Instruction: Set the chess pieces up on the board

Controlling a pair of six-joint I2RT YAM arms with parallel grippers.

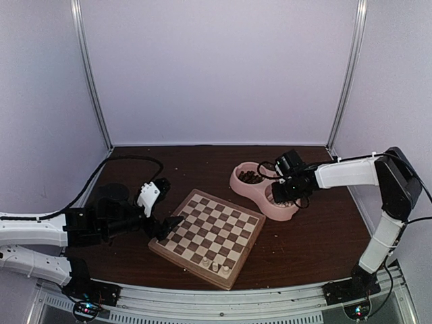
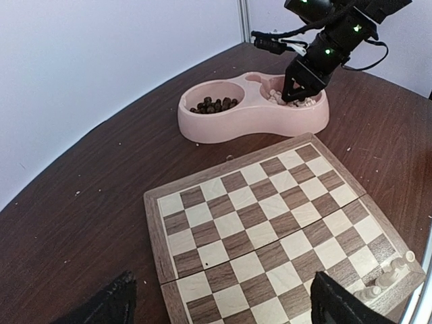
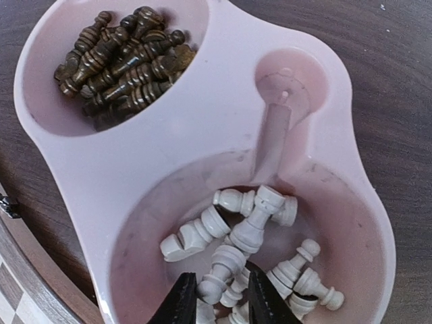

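The chessboard (image 1: 210, 236) lies at a slant in the middle of the table, with three white pieces (image 2: 387, 277) standing at its near right corner. White pieces (image 3: 248, 233) lie jumbled in the near bowl of the pink double dish (image 3: 177, 145), and dark pieces (image 3: 128, 64) fill its other bowl. Down in the white pieces' bowl is my right gripper, its fingers part open around the knobbed end of one white piece. Whether they touch it I cannot tell. Over the board's left edge my left gripper is open and empty.
Bare dark table (image 1: 307, 246) stretches right of the board, and more is free behind it. The pink dish stands close to the board's far right edge. A metal rail (image 1: 223, 300) runs along the table's front.
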